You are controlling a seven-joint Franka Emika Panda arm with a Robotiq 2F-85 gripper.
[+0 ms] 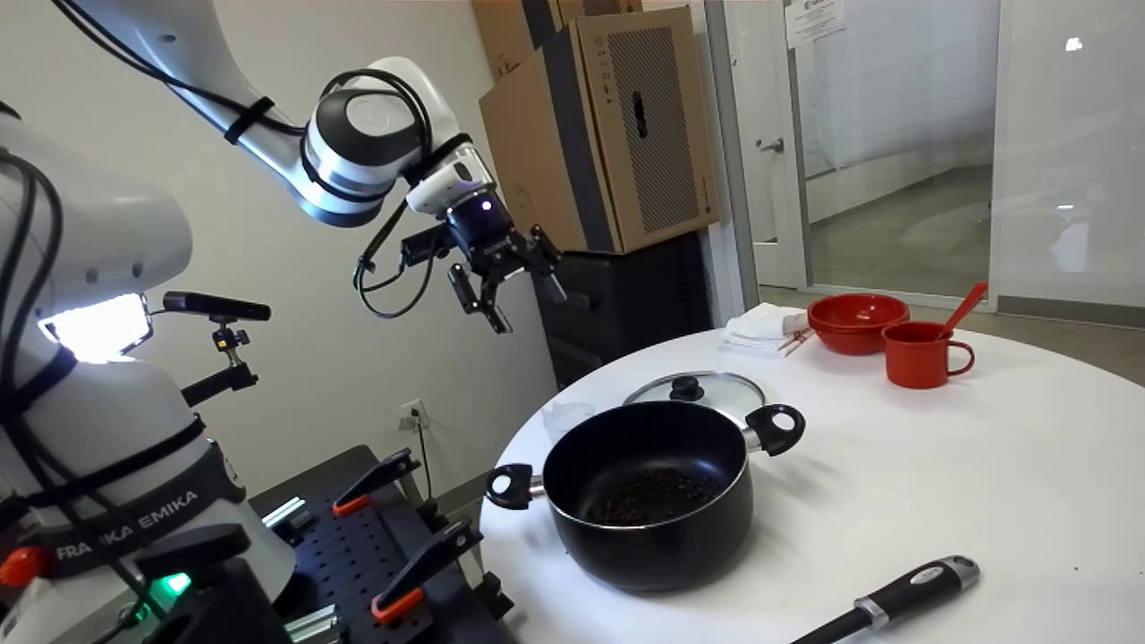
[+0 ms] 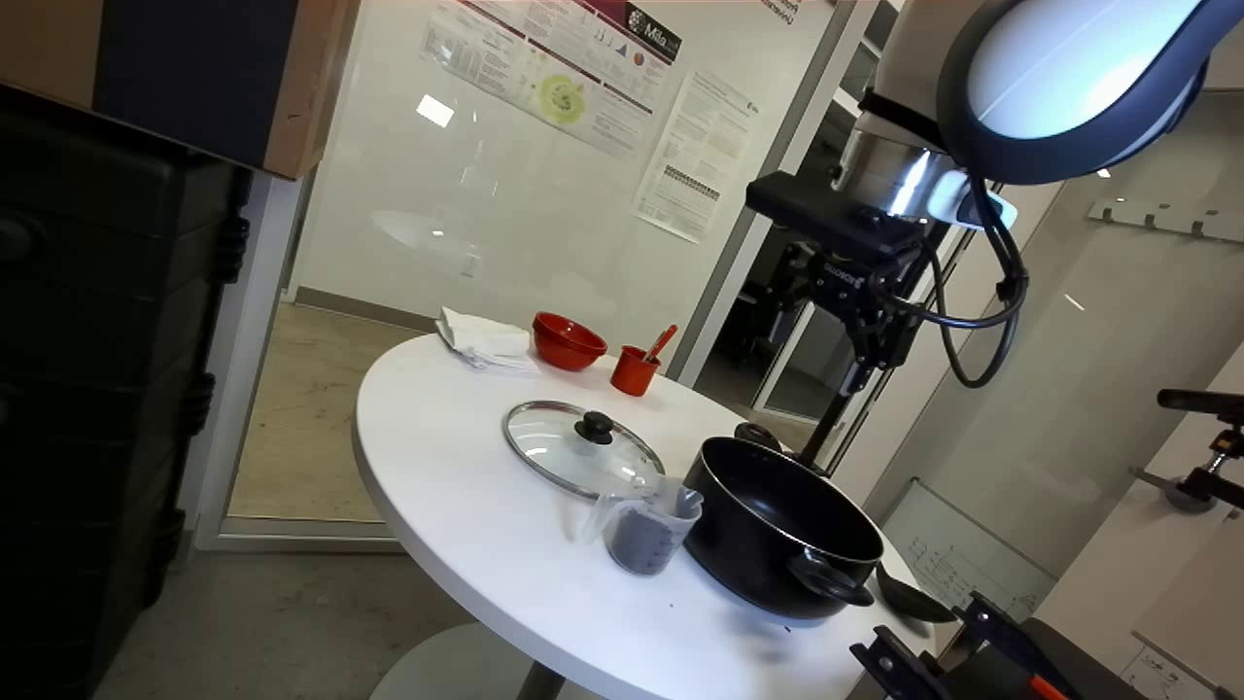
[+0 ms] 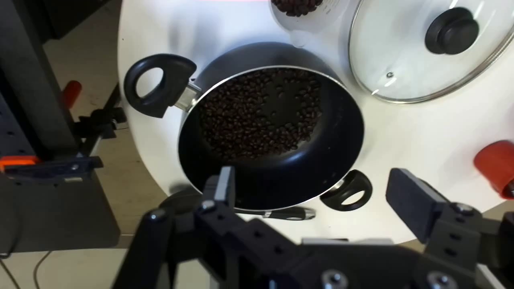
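Note:
My gripper point(image 1: 528, 304) hangs in the air above the table, its fingers spread wide with nothing between them. In the wrist view the left finger point(image 3: 224, 185) overlaps the near rim of the black pot point(image 3: 260, 178), while the right finger point(image 3: 412, 204) is over bare table. Dark beans point(image 3: 250, 115) cover part of the pot's bottom. Beside the pot lies the glass lid point(image 2: 560, 449) with its black knob up. A clear measuring cup point(image 2: 650, 537), with dark contents, stands near pot and lid. The ladle's black handle point(image 1: 918, 592) lies on the pot's other side.
Red bowls point(image 1: 859, 322), a red mug point(image 1: 918, 360) with a red utensil in it, and a folded white cloth point(image 1: 762, 327) sit toward the far side of the white table point(image 1: 1020, 472). Clamps point(image 1: 424, 563) stick up at the robot's base. The table's right side is largely clear.

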